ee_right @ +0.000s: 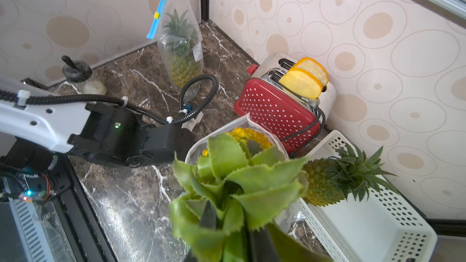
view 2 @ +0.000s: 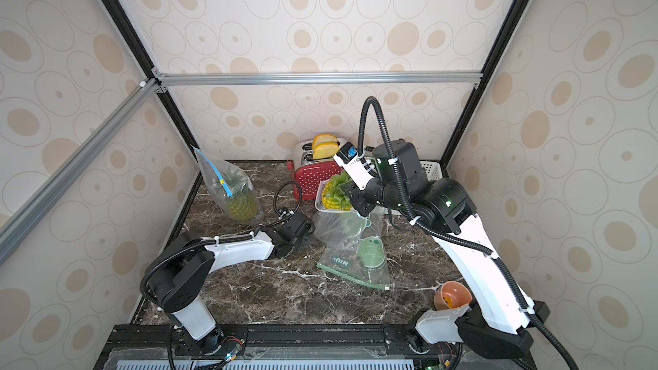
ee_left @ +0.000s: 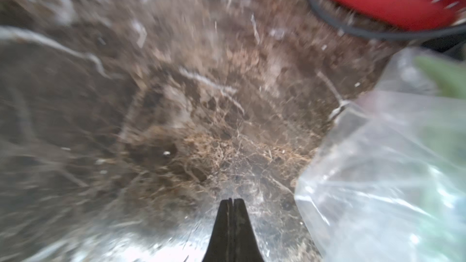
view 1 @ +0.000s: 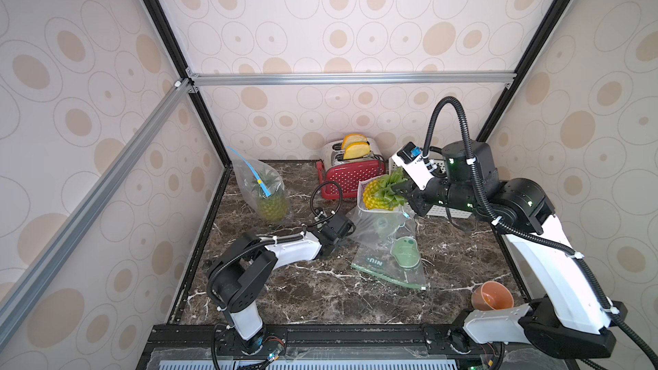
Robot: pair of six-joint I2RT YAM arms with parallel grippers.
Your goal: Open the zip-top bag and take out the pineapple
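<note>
A pineapple with a leafy crown (view 1: pixel 376 195) hangs tilted among white bag walls (ee_right: pixel 207 134) beside the white basket. My right gripper (view 1: pixel 404 192) is shut on that crown (ee_right: pixel 233 179), whose leaves fill the bottom of the right wrist view. An empty-looking zip bag (view 2: pixel 349 267) lies flat in front. My left gripper is shut, nothing between its fingers, low over the counter beside clear plastic (ee_left: pixel 378 174). Another pineapple in a blue-zip bag (view 1: pixel 272 202) stands at the back left.
The red toaster (view 1: pixel 346 181) with bread stands behind. The white basket (ee_right: pixel 373 223) holds another pineapple (ee_right: pixel 322 182). An orange bowl (view 1: pixel 492 296) sits at front right; a jar (ee_right: pixel 82 77) at the left. The front-left counter is fairly clear.
</note>
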